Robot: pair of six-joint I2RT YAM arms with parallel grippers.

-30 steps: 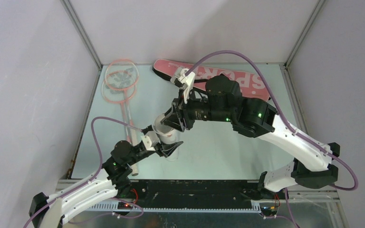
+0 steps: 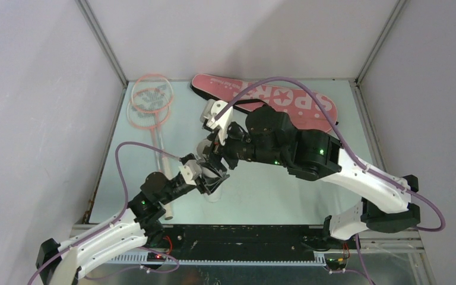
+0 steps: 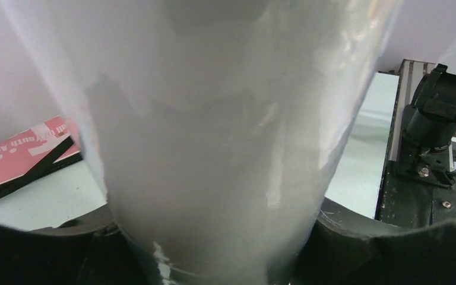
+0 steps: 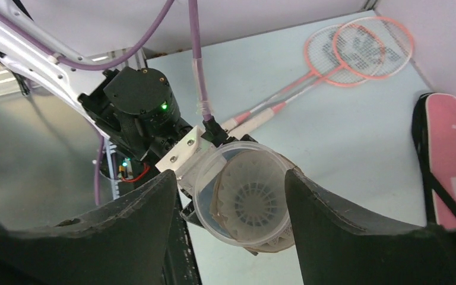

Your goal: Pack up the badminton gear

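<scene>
A translucent white shuttlecock tube (image 3: 225, 136) fills the left wrist view, held upright by my left gripper (image 2: 211, 175), which is shut on it near the front middle. In the right wrist view the clear lid over the tube's top (image 4: 246, 199) shows shuttlecocks inside. My right gripper (image 2: 219, 151) is open just above that top, its fingertips either side of the rim. Two pink-and-white rackets (image 2: 153, 101) lie along the left of the table, heads at the back. A pink racket bag (image 2: 297, 110) with a black strap lies across the back right, partly hidden by the right arm in the top view.
The pale table (image 2: 273, 196) is clear at the front right. Walls enclose it at back and sides. A black rail (image 2: 249, 237) runs along the front edge.
The right arm has shifted slightly toward the front and left over the tube, its wrist turning a little. The left gripper with the tube has moved very slightly.
</scene>
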